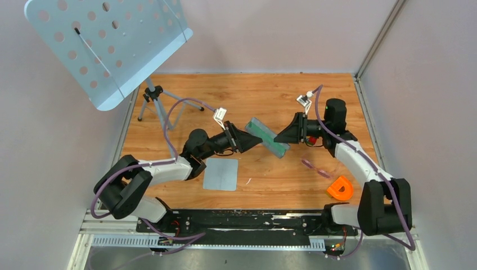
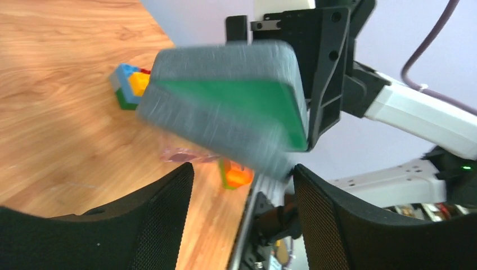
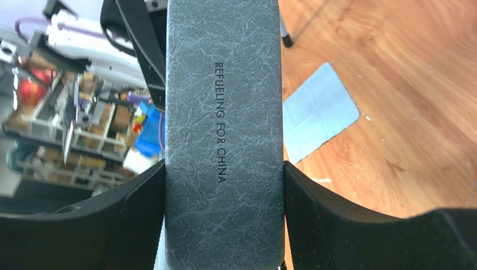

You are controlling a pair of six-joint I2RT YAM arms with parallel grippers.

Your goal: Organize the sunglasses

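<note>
A grey sunglasses case [image 1: 257, 124] is held above the table between the two arms, its lid partly raised and the green lining showing. In the right wrist view the case's grey outer face [image 3: 225, 112] fills the gap, and my right gripper is shut on its sides. My left gripper stands open at the case, its fingers apart; one fingertip is close to the lid's lower corner, and whether it touches cannot be told. Pink sunglasses [image 1: 316, 169] lie on the table below the right arm.
A light grey cloth [image 1: 220, 174] lies flat near the left arm. To the right is an orange object [image 1: 341, 188]. Colourful blocks [image 2: 129, 84] appear beyond the case. A white perforated panel [image 1: 112, 50] on a tripod stands at the back left. The back middle of the table is bare.
</note>
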